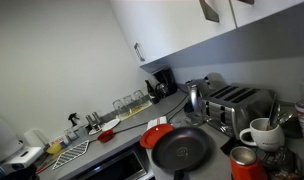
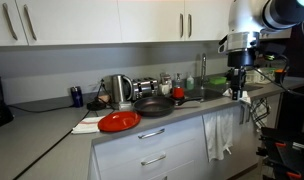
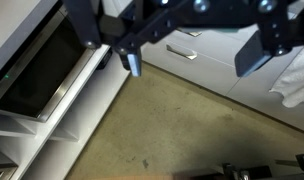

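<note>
My gripper stands open in the wrist view, its two fingers wide apart with nothing between them. Below it are bare floor and drawer fronts. In exterior view 2 the arm [image 2: 254, 45] is at the right, its gripper [image 2: 239, 92] pointing down in front of the counter, well away from the pan and plate. A dark frying pan [image 1: 180, 146] lies on the counter beside a red plate [image 1: 156, 135]. Exterior view 1 shows only part of the arm [image 1: 6, 142] at the left edge; the fingers cannot be made out there.
A toaster [image 1: 234, 105], a white mug [image 1: 263, 134] and a red canister [image 1: 246, 164] stand along the counter. A kettle [image 2: 122, 88] is near the wall. Wall cabinets [image 2: 142, 22] hang overhead. A white towel [image 2: 214, 138] hangs at the counter front. The left counter is mostly clear.
</note>
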